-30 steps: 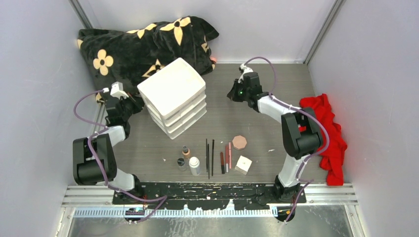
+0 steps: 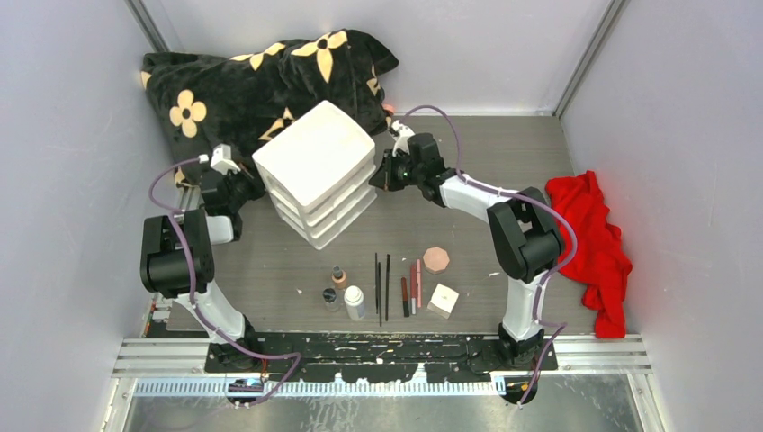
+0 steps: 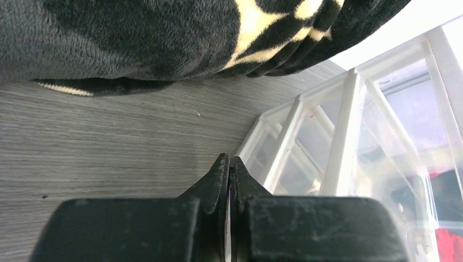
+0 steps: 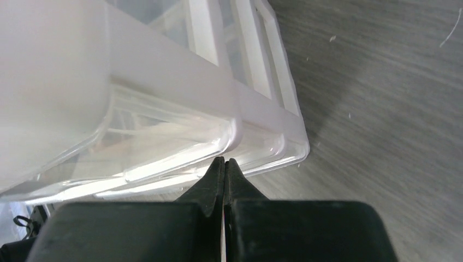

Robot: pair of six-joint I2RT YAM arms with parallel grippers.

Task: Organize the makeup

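A white drawer organizer (image 2: 310, 157) with clear tiers stands at the back centre. My left gripper (image 2: 255, 187) is shut beside its left side, nothing visible between the fingers. My right gripper (image 2: 385, 180) is shut against or very close to its right corner; the right wrist view shows clear tiers (image 4: 180, 147) just beyond it. Makeup lies along the front: a foundation bottle (image 2: 339, 279), a small jar (image 2: 330, 301), a white bottle (image 2: 355, 304), several pencils (image 2: 387, 288) and tubes (image 2: 415, 288), an octagonal compact (image 2: 435, 259) and a white box (image 2: 443, 301).
A dark flowered blanket (image 2: 216, 99) is heaped behind the organizer. A red cloth (image 2: 598, 261) lies at the right edge. Bare table lies between the organizer and the makeup, and at the back right.
My right gripper has moved left to the organizer. My left arm has shifted slightly. The organizer has moved a little toward the back.
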